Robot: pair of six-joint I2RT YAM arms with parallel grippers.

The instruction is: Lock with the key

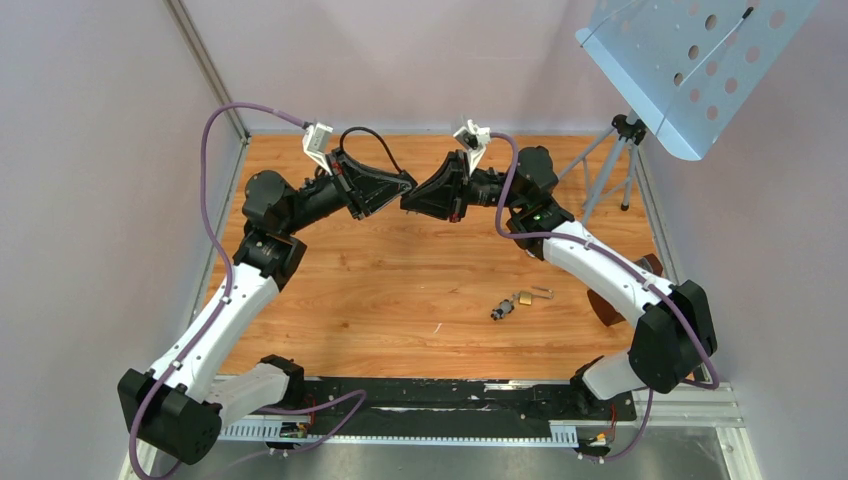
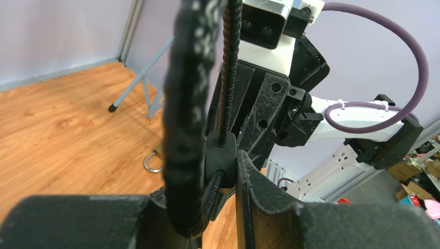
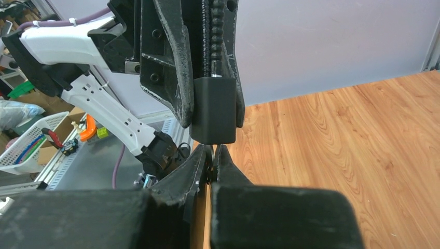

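Note:
A black cable lock with a thick dark cable [image 1: 368,131] hangs in the air between my two grippers. Its block-shaped body [image 3: 214,111] sits between the fingers of my left gripper [image 1: 405,184], which appears shut on it. From the other side, my right gripper is shut, its fingertips right below the block's lower end. Any key between those right fingertips is hidden from me. In the left wrist view the looped cable [image 2: 187,119] crosses in front and covers part of the lock body [image 2: 220,150].
On the wooden table [image 1: 380,310] lie a small brass padlock [image 1: 525,298] and a dark grey item [image 1: 503,309]. Another padlock [image 2: 154,162] shows beyond the lock. A brown object [image 1: 606,308] lies under the right arm, near a tripod [image 1: 603,175]. The table's middle is clear.

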